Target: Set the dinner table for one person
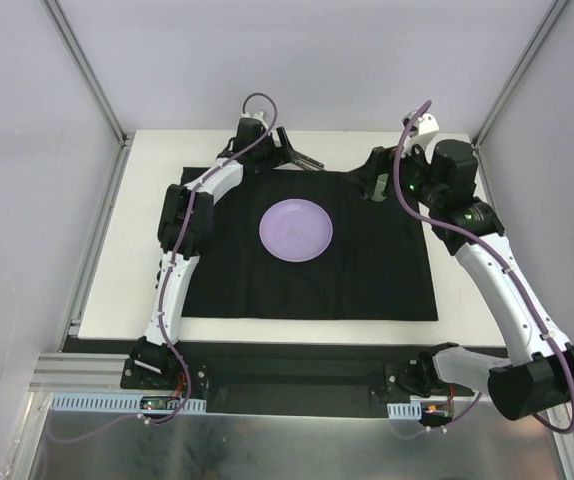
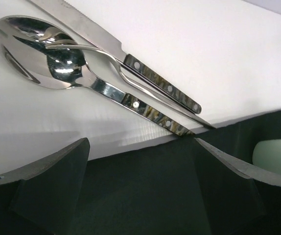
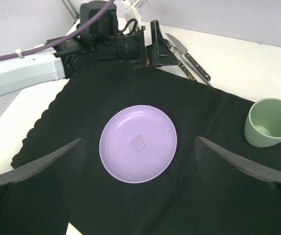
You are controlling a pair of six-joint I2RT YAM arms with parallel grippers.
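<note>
A purple plate [image 1: 295, 231] rests on the middle of the black cloth [image 1: 377, 280]. At the back edge a knife [image 2: 160, 81], a fork [image 2: 145, 89] and a spoon [image 2: 55, 68] lie overlapping on the white table, handles reaching to the cloth. My left gripper [image 1: 283, 147] is open just beside them, holding nothing. My right gripper [image 1: 371, 170] is open above the right part of the cloth, near the green cup [image 3: 270, 127], which it largely hides in the top view.
White table borders [image 1: 117, 270] surround the cloth, with grey walls beyond. The front and left parts of the cloth are clear.
</note>
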